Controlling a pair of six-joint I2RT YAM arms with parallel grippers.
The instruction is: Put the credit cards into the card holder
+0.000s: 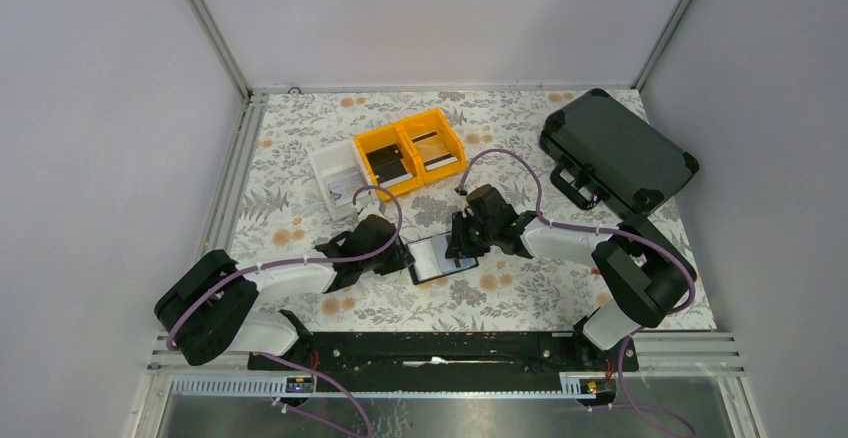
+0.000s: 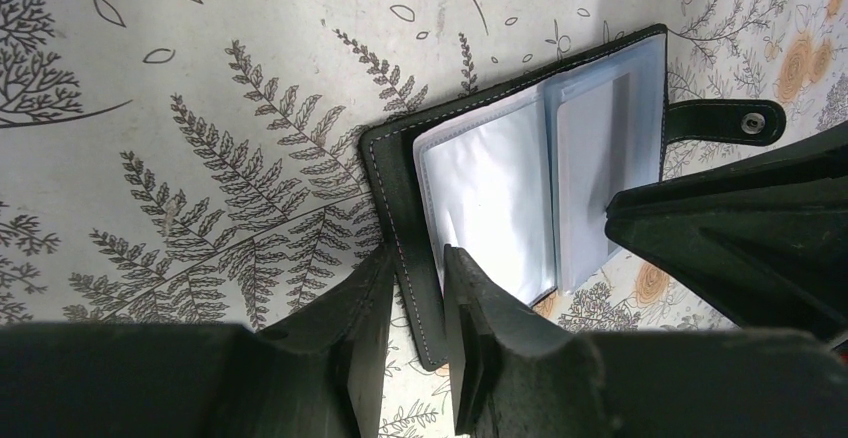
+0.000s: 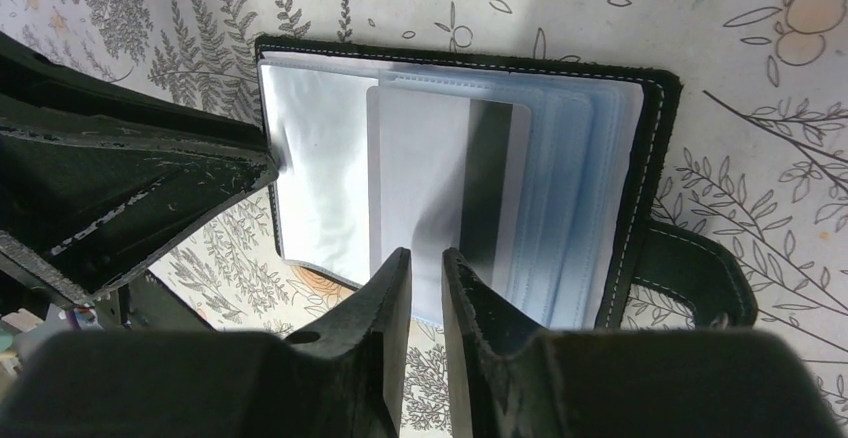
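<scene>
Spread open on the table lies the card holder (image 1: 425,260), black-edged with clear sleeves and a snap strap (image 2: 720,121). A white card with a dark stripe (image 3: 420,158) lies at its sleeves; how deep it sits inside is hard to tell. My right gripper is slightly open above the card's near part, with no clear hold on it. At the holder's left border, my left gripper stands a little open, one finger on each side of the white panel's edge; contact is unclear.
Behind the holder stand a yellow two-part bin (image 1: 408,128) with dark and tan items inside and a white tray (image 1: 318,163). A dark case (image 1: 620,148) lies at the back right. Both grippers are close together over the holder.
</scene>
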